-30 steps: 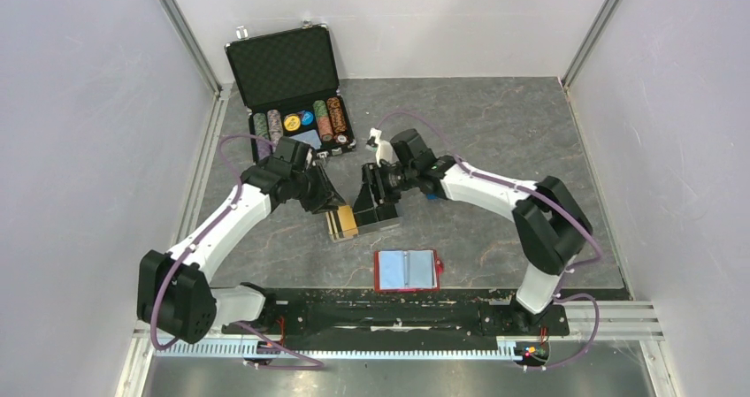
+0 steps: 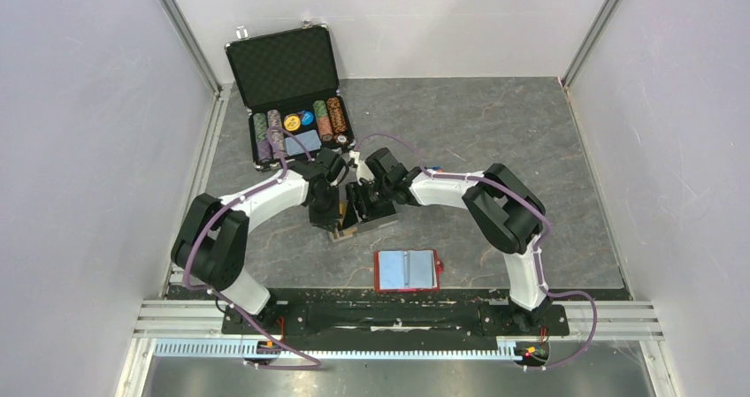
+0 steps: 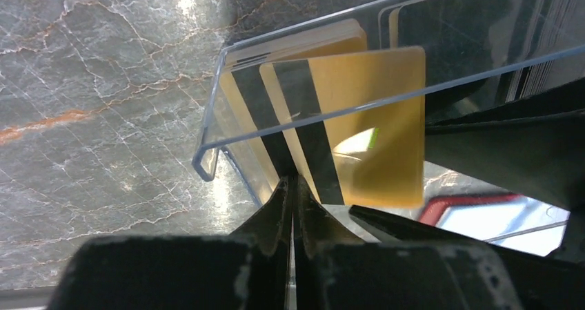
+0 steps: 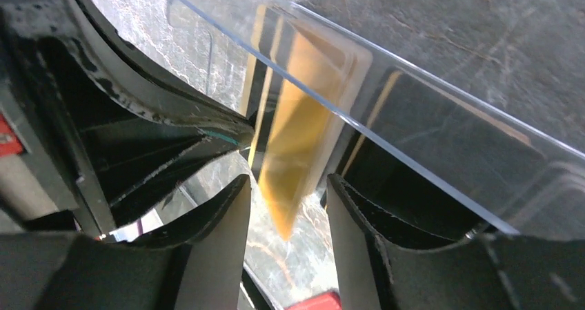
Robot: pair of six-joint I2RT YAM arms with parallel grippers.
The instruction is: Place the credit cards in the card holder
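Gold cards with black stripes (image 3: 376, 130) stand in a clear box (image 3: 324, 117), alongside black cards (image 4: 421, 192). The front gold card leans out over the box's near edge. My left gripper is shut with nothing seen between its fingers, its tips at the striped end of the gold cards. My right gripper is part open around the lower corner of the gold cards (image 4: 279, 186), with gaps beside them. A red-edged open holder with pale blue inside (image 2: 407, 271) lies near the table's front edge.
An open black case (image 2: 283, 65) with poker chips (image 2: 325, 123) stands at the back left, close behind my left gripper. Both grippers crowd together over the clear box. The right part of the tabletop (image 2: 539, 149) is mostly clear.
My left gripper has moved right and over the striped end of the gold cards. My right gripper has moved left, closer to it. The box and the red-edged holder stay about where they were.
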